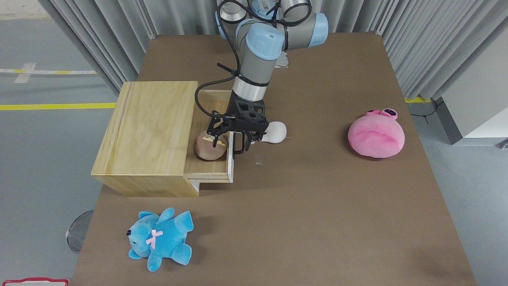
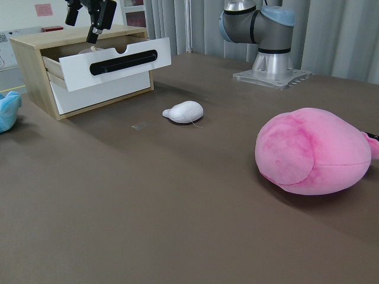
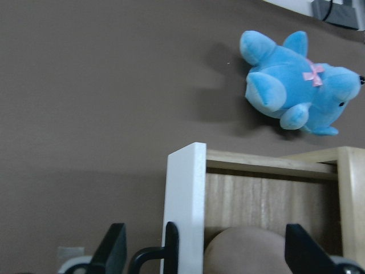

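My gripper is above the pulled-out drawer of a wooden cabinet. In the wrist view its two black fingers are spread apart at the bottom, open, with nothing gripped. Below them a round brown thing with a yellow piece on top lies in the drawer, next to the white drawer front and its black handle. A white mouse-like toy lies on the table to the drawer's right, partly behind the gripper in the front view.
A blue bear lies at the table's front left. A pink plush sits at the right. The table is clear in the middle and front right. The cabinet top is bare.
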